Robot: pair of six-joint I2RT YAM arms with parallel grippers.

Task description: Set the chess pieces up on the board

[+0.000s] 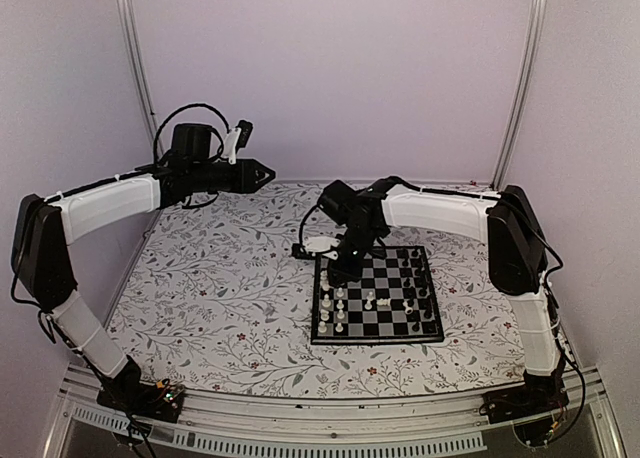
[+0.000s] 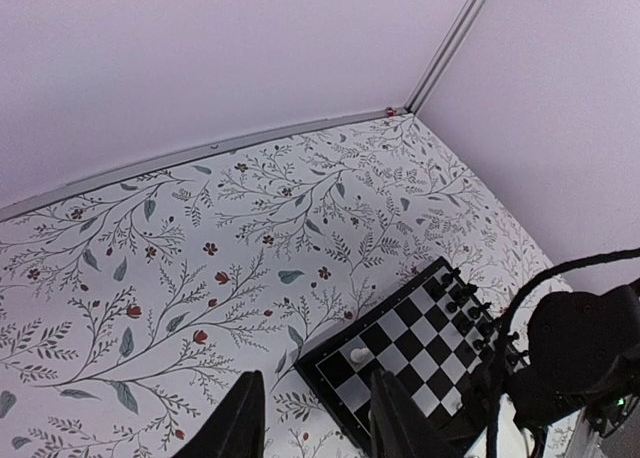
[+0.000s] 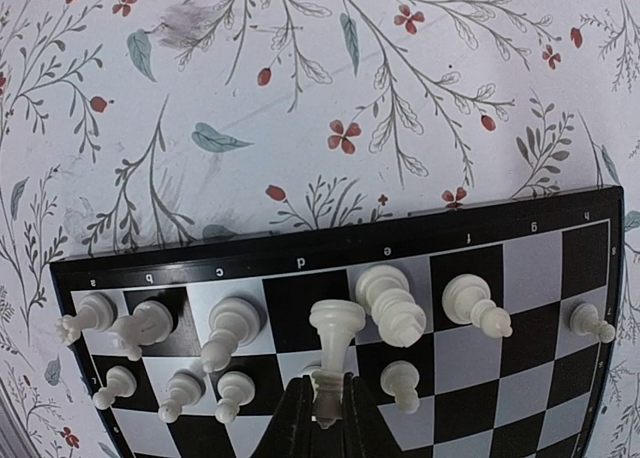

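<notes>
The chessboard (image 1: 376,339) lies right of the table's middle. In the right wrist view, my right gripper is shut on a tall white piece (image 3: 337,328), held over the d column near the board's edge. Beside it on the e square stands a large white piece (image 3: 391,303), and a bishop-like white piece (image 3: 476,305) is on f. More white pieces fill a to c, with white pawns (image 3: 236,393) in the row behind; g is bare, and a small white piece (image 3: 592,322) is on h. My left gripper hangs far left of the board, fingers apart and empty.
Dark pieces (image 1: 421,288) line the board's right side. A few white pieces (image 1: 384,302) are around the board's middle, one of them lying down. The patterned tabletop (image 1: 220,298) left of the board is free.
</notes>
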